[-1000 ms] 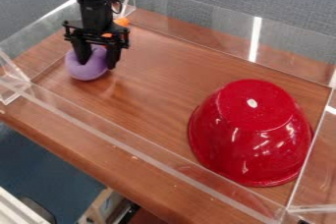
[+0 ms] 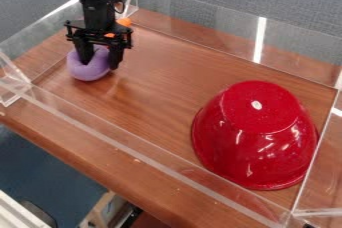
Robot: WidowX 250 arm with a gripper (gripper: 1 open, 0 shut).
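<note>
My black gripper (image 2: pixel 99 48) is lowered at the back left of the clear-walled area, over a purple round object (image 2: pixel 88 66) resting on the wooden surface. Its fingers come down around the top and right side of that object; whether they are shut on it I cannot tell. A small orange item (image 2: pixel 123 20) is partly hidden behind the arm.
An overturned red bowl (image 2: pixel 254 137) takes up the right side. Transparent walls (image 2: pixel 160 156) edge the wooden surface (image 2: pixel 171 87), whose middle is clear.
</note>
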